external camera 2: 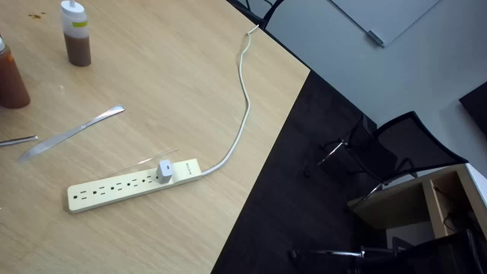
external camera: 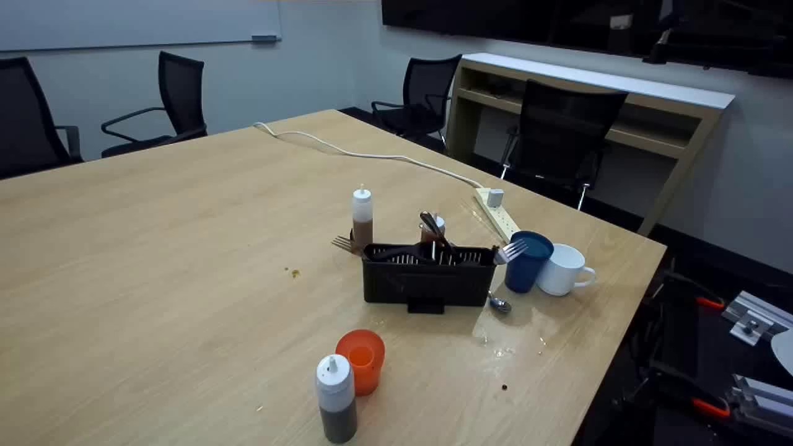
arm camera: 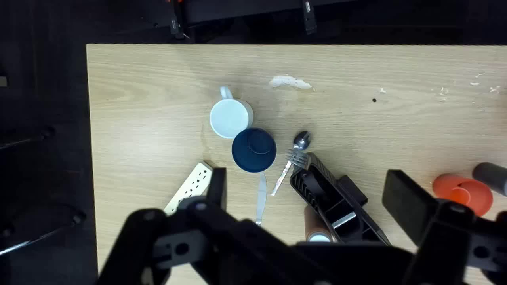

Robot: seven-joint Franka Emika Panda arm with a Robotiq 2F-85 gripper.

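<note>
My gripper stands open high over the table, its two dark fingers wide apart and nothing held; neither exterior view includes it. Below it in the wrist view lies a black cutlery caddy (arm camera: 323,190), with a fork (arm camera: 298,158) sticking out of one end. A spoon (arm camera: 301,141) and a knife (arm camera: 261,199) lie on the table beside it. The dark blue cup (arm camera: 254,150) appears against or very close to the white mug (arm camera: 231,118). An orange cup (external camera: 360,357) is near a squeeze bottle (external camera: 336,397) at the front of exterior view 1.
A power strip (external camera 2: 132,186) with a plugged-in charger (external camera 2: 164,171) lies near the table's edge, its white cable (external camera 2: 245,98) running away. Two more sauce bottles stand behind the caddy, one brown-filled bottle (external camera: 362,217) at its left. The table's left side is largely clear in exterior view 1.
</note>
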